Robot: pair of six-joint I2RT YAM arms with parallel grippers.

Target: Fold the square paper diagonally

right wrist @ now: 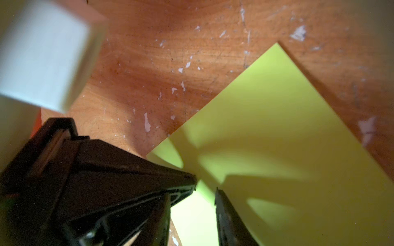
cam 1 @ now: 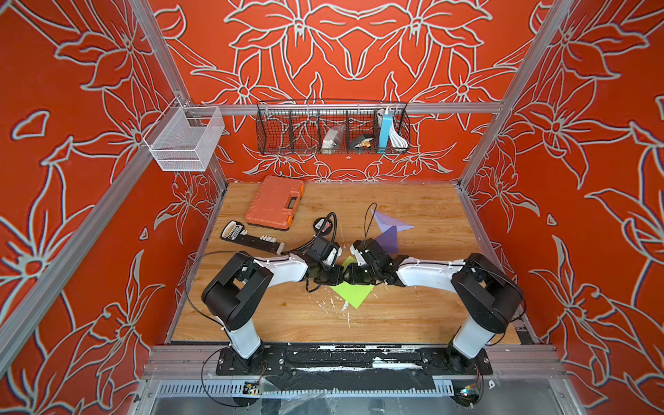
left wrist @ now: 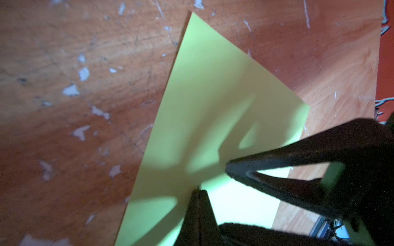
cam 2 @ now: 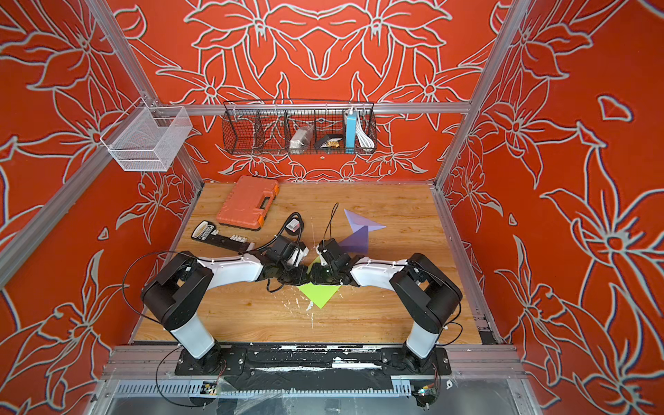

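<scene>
The lime-green paper lies on the wooden table, one corner pointing to the front. In the left wrist view its surface looks smooth, with the near part hidden by the grippers. My left gripper is shut, tips over the paper; whether it pinches any is unclear. My right gripper stands part open above the paper, nothing visible between its fingers. Both grippers almost meet, the left one's black finger reaching into the right wrist view.
Behind the right arm lie purple paper pieces. An orange case, a black tool and a tape roll occupy the back left. White flakes dot the wood; the front of the table is clear.
</scene>
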